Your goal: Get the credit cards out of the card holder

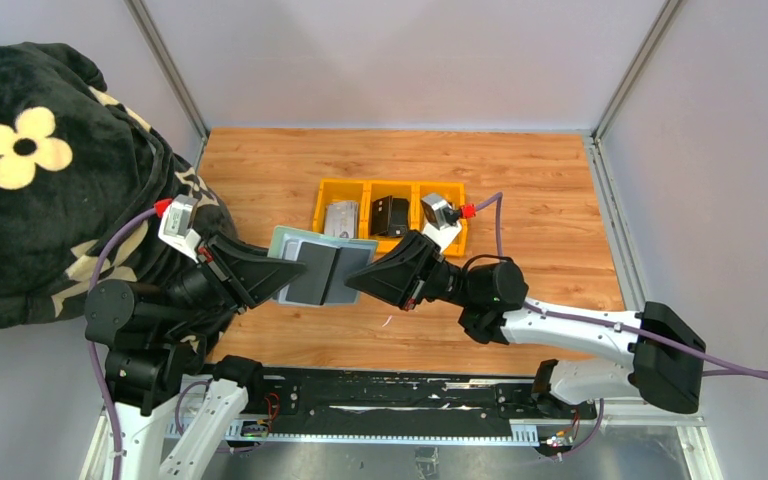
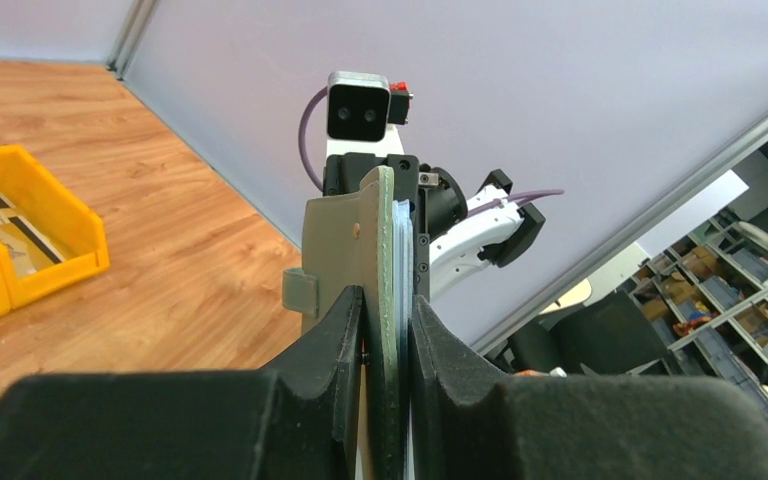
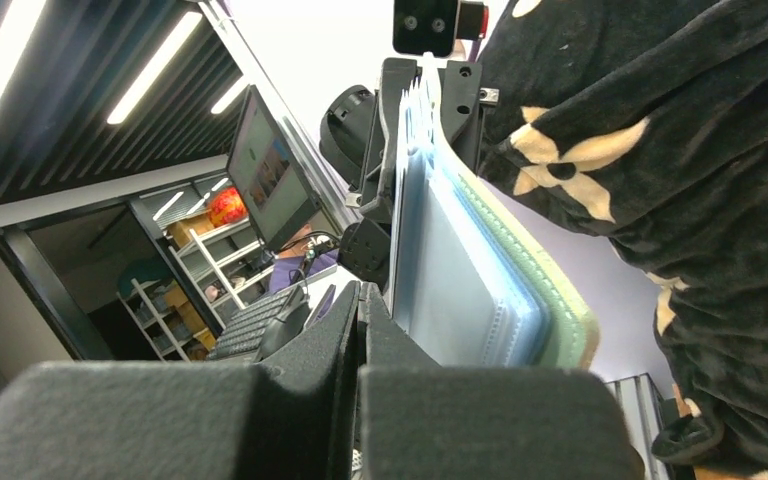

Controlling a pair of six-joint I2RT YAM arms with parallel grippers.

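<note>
The pale green card holder (image 1: pixel 291 236) hangs above the table with grey and clear sleeves showing. My left gripper (image 1: pixel 303 270) is shut on its left part; in the left wrist view the holder's tan cover (image 2: pixel 332 240) rises edge-on from between the fingers. At the holder's right side, my right gripper (image 1: pixel 349 279) is shut. Nothing shows between its fingers in the right wrist view, where the bluish sleeves (image 3: pixel 460 290) stand just beyond the tips. Whether those tips touch a sleeve I cannot tell. No single card can be made out.
Behind the grippers, a yellow divided box (image 1: pixel 322 205) sits on the wooden table (image 1: pixel 540 220). It holds a pale item (image 1: pixel 340 218) at left and a black item (image 1: pixel 391 215) in the middle. A dark flowered blanket (image 1: pixel 70 210) fills the left side.
</note>
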